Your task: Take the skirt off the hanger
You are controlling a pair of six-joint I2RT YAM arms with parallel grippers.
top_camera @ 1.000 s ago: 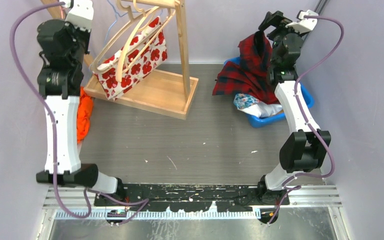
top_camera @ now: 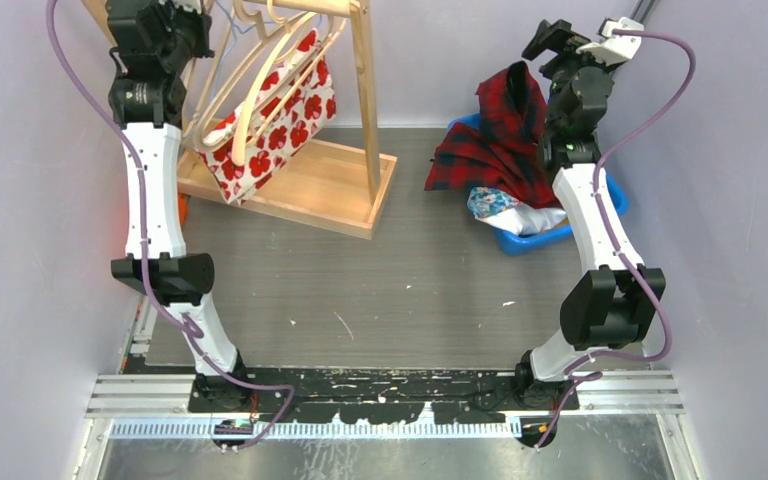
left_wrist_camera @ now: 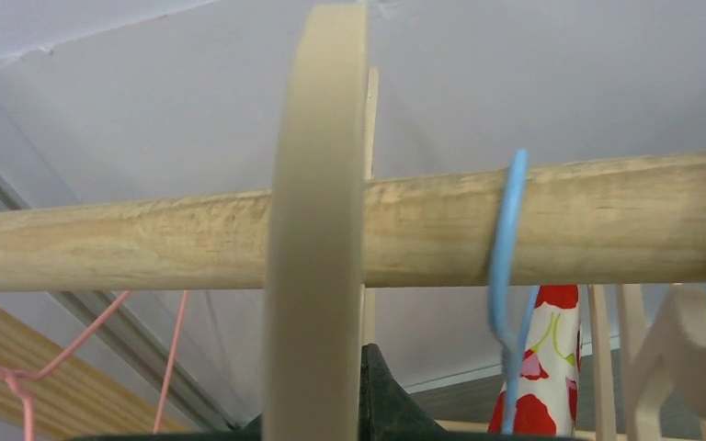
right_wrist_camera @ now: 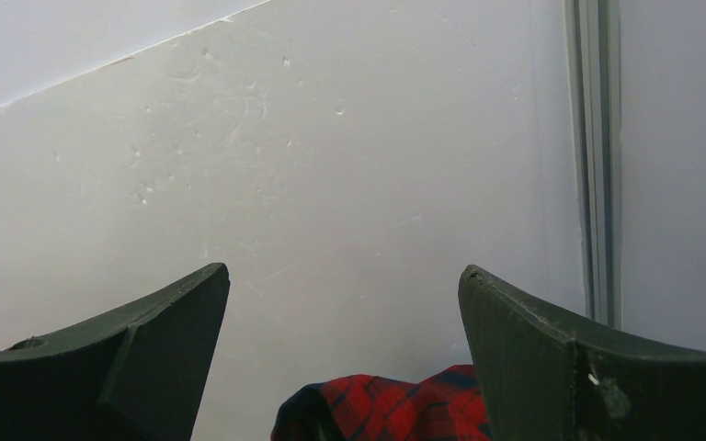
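A white cloth with red flowers [top_camera: 295, 115] hangs folded over hangers on the wooden rack [top_camera: 365, 100]; a strip of it shows in the left wrist view [left_wrist_camera: 538, 386]. My left gripper [top_camera: 190, 30] is at the rack's top left, shut on a pale wooden hanger [left_wrist_camera: 313, 220] that stands upright in front of the rail [left_wrist_camera: 607, 220]. My right gripper is open, just above red plaid cloth [right_wrist_camera: 395, 404] at the right, with nothing seen held.
A blue basin [top_camera: 520, 243] holds the plaid and other cloths. Blue [left_wrist_camera: 506, 239] and pink hangers [left_wrist_camera: 55, 358] hang on the rack. The grey floor between rack and front rail is clear.
My left arm has moved right and toward the back, farther along the rack's top. The right arm has shifted very slightly; the floral cloth is nearly unmoved.
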